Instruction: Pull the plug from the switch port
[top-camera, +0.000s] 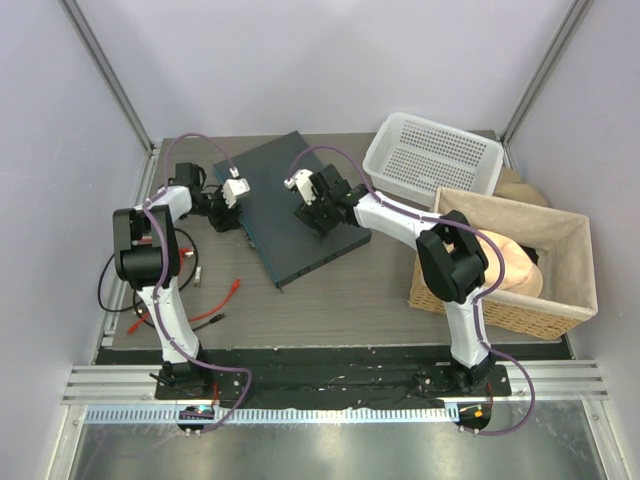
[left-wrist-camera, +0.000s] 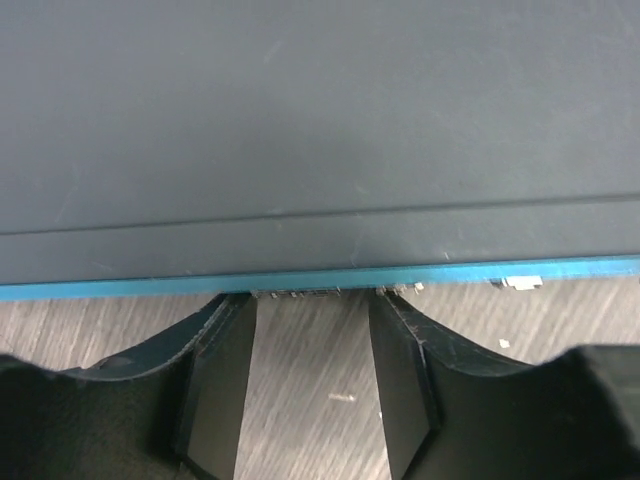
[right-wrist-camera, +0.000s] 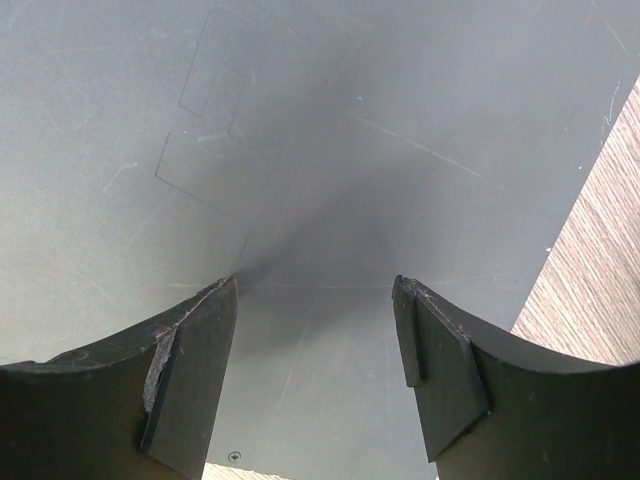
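Note:
The flat dark grey switch (top-camera: 290, 262) lies angled in the middle of the table. My left gripper (top-camera: 230, 215) is at its left side; in the left wrist view its fingertips (left-wrist-camera: 388, 310) reach under the switch's blue-edged front (left-wrist-camera: 150, 284), where small metal bits show. The fingers stand apart with bare wood between them; no plug can be told there. My right gripper is open over the switch's flat top, nothing between its fingers.
Red and black cables (top-camera: 225, 298) lie loose at the left. A white basket (top-camera: 432, 150) stands at the back right, a wicker basket (top-camera: 510, 310) with beige contents at the right. Bare table lies in front of the switch.

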